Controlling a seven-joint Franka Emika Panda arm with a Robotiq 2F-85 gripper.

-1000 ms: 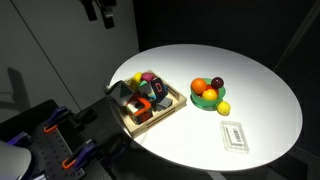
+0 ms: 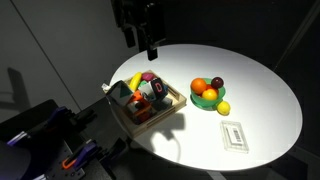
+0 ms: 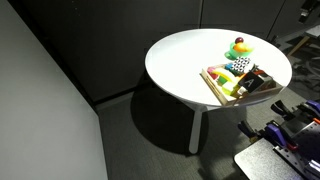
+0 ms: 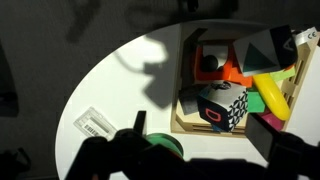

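My gripper (image 2: 141,50) hangs high above the white table, over the back of a wooden tray (image 2: 169,111), with its fingers apart and nothing between them. The tray holds a patterned cube (image 4: 222,105), a dark cube with a triangle (image 4: 265,50), a yellow banana-like piece (image 4: 276,95) and a red item (image 2: 144,90). To the tray's right stands a green bowl (image 2: 206,101) with orange fruits (image 2: 209,95) and a dark red one (image 2: 217,83). In the wrist view, the gripper's dark fingers partly cover the bowl.
A yellow lemon-like fruit (image 2: 223,108) lies on the table beside the bowl. Nearer the front right rests a flat white rectangular item (image 2: 234,137). The back and right of the round table (image 2: 270,100) are otherwise bare.
The arm has swung to the right and somewhat lower in exterior view 1, from the back left to above the tray. The tray, bowl and lemon-like fruit stay put.
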